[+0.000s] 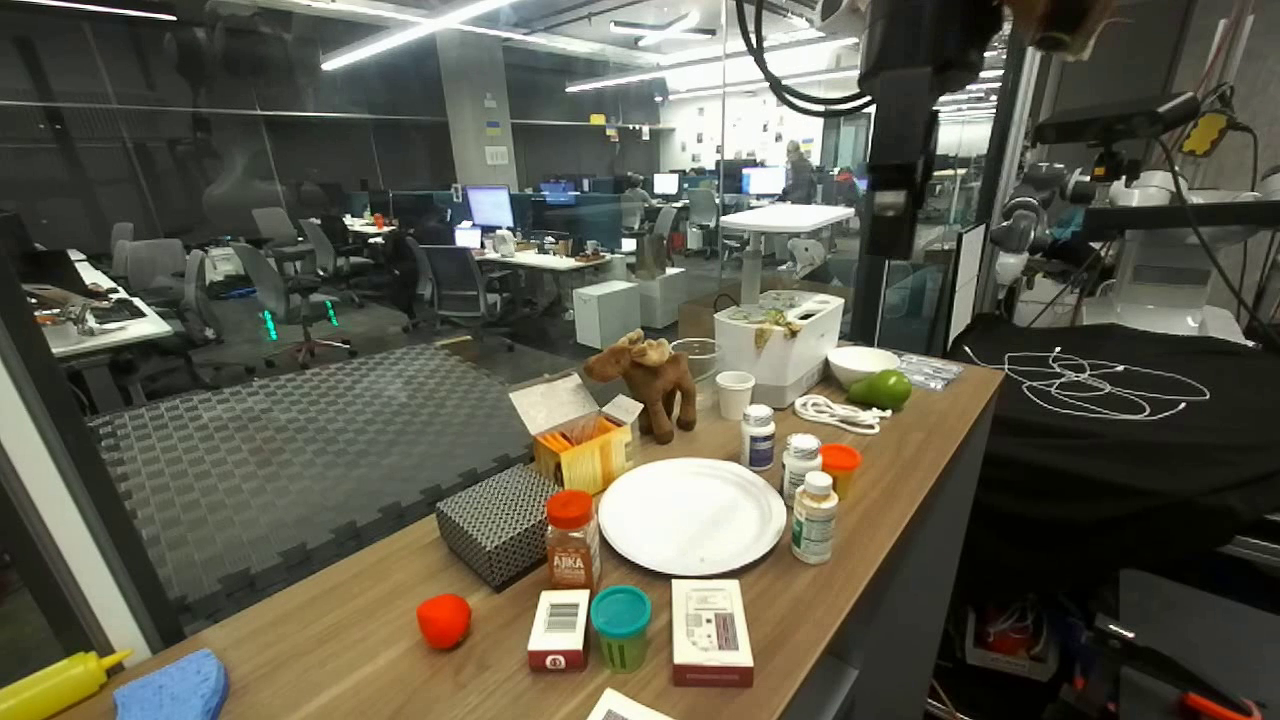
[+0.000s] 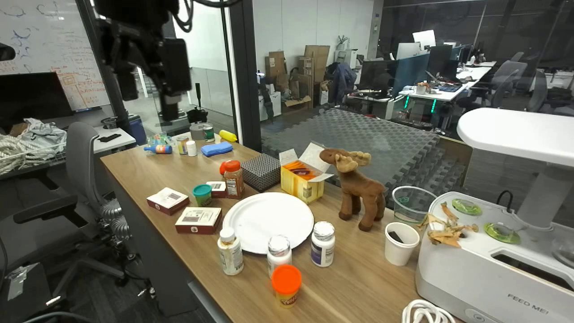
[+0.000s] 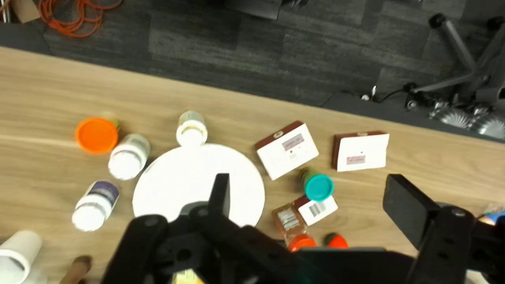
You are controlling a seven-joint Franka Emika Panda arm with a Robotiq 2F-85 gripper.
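Note:
High above the table hangs my gripper, open, its two dark fingers wide apart and touching nothing. In the wrist view the white plate (image 3: pixel 189 175) lies partly behind the left finger. Between the fingers, far below, I see the teal-lidded tub (image 3: pixel 318 187), a small white-and-red box (image 3: pixel 318 209) and the red-capped spice jar (image 3: pixel 289 222). Two more white-and-maroon boxes (image 3: pixel 288 150) lie towards the table's edge. Three white pill bottles (image 2: pixel 229 253) and an orange-lidded tub (image 2: pixel 286 284) stand beside the plate.
A brown toy moose (image 1: pixel 649 382), an open yellow box (image 1: pixel 578 438) and a black patterned box (image 1: pixel 500 524) line the table's far side. A white planter (image 1: pixel 779 348) stands at one end. Bare wood surrounds the red tomato-like object (image 1: pixel 444 620).

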